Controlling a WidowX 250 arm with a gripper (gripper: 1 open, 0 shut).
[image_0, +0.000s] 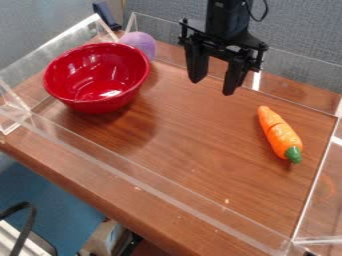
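Note:
The black gripper (214, 72) hangs over the back middle of the wooden table, its two fingers spread wide with nothing between them. A red bowl (95, 92) sits on the left side of the table. Behind it, at the back left, is a light purple round object (139, 42). An orange carrot (278, 131) with a green tip lies on the right, to the right of the gripper and nearer the front.
Clear plastic walls edge the wooden table (174, 170) on several sides. The middle and front of the table are bare. A grey wall stands behind.

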